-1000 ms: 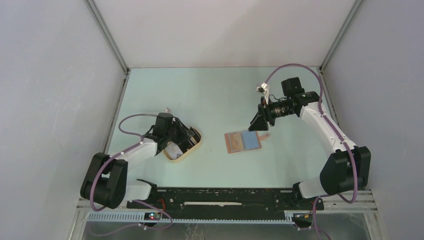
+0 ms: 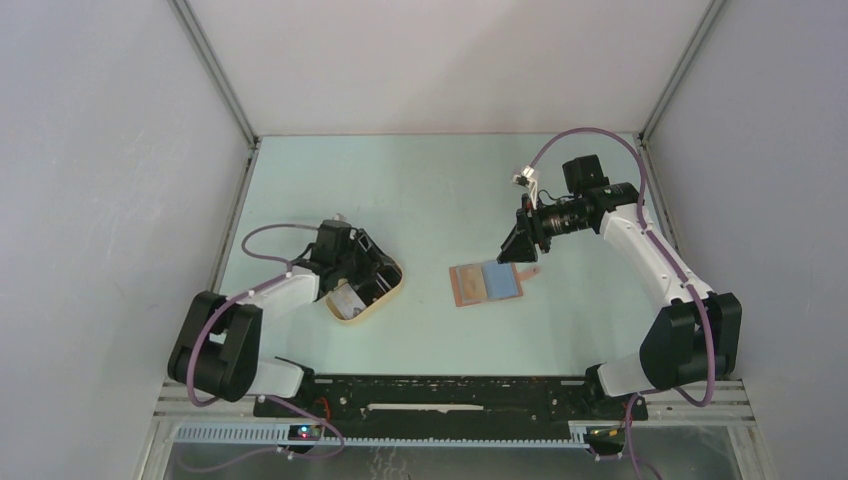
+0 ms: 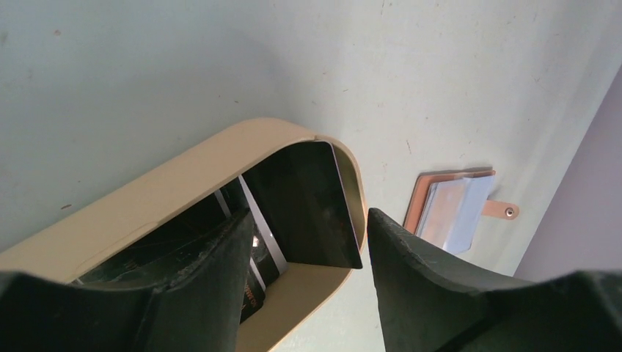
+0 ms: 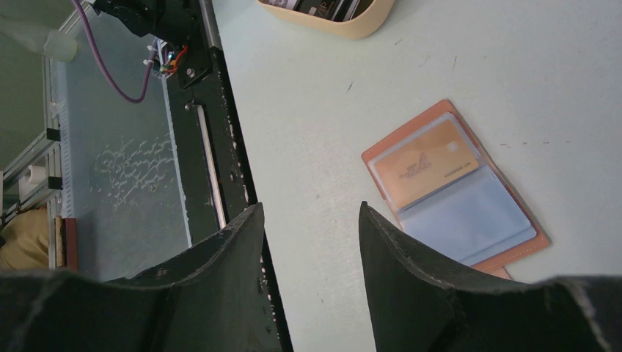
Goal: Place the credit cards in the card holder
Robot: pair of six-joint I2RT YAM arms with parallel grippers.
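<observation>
A cream oval box [image 2: 365, 310] on the left of the table holds several dark and pale cards; a black card [image 3: 301, 198] stands leaning at its end in the left wrist view. My left gripper is open over the box, its fingers either side of that black card. The card holder [image 4: 407, 125], tan leather with a strap, lies at centre right, with a tan card [image 4: 425, 161] and a light blue card [image 4: 462, 213] in it. My right gripper hangs open above it, nothing between its fingers.
The table [image 2: 410, 190] is clear behind both objects and between them. A dark rail [image 2: 470, 390] runs along the front edge, and pale walls border the sides and back.
My left arm has shifted slightly up and to the right over the box in the top view. The right arm and the card holder look unmoved.
</observation>
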